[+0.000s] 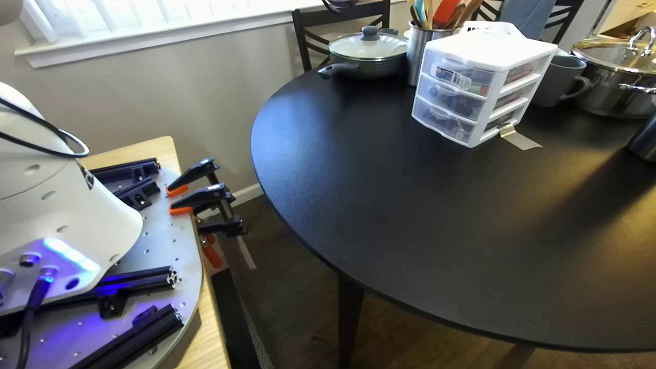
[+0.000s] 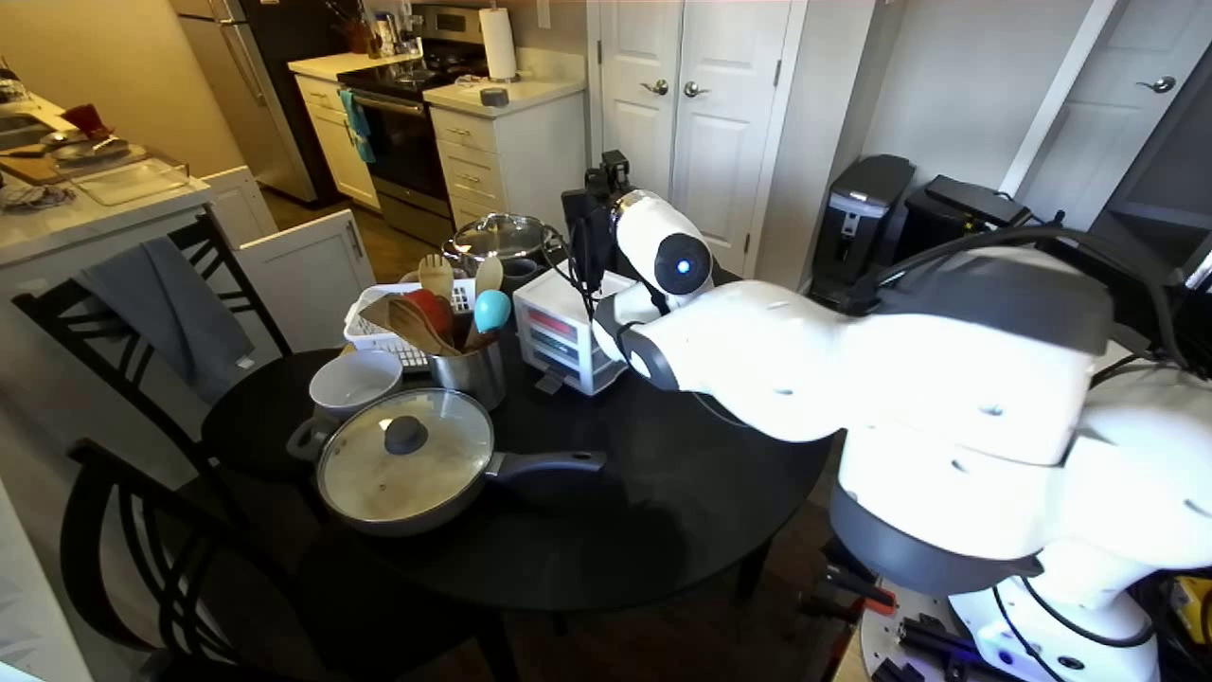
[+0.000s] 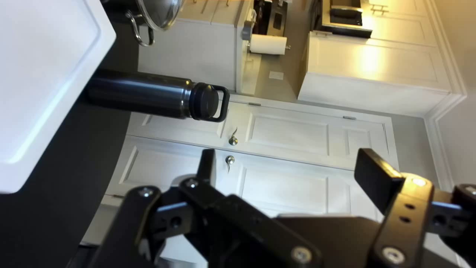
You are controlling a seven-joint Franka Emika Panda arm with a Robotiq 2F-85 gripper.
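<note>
In the wrist view my gripper stands open, its two black fingers wide apart and only distant white doors showing between them. A white drawer unit (image 1: 483,80) with clear drawers stands on the black table. Its white top (image 3: 49,71) fills the upper left of the wrist view, to one side of the fingers and apart from them. In exterior view 2 the arm (image 2: 773,352) reaches over the table, its end partly in front of the drawer unit (image 2: 557,330). The fingers themselves are hard to make out there.
A dark bottle (image 3: 142,93) stands beyond the drawer unit. A lidded pan (image 2: 403,460), a utensil holder (image 2: 472,375), a white bowl (image 2: 355,381), a grey mug (image 1: 556,80) and a steel pot (image 1: 615,80) surround it. The near part of the table (image 1: 430,233) is clear.
</note>
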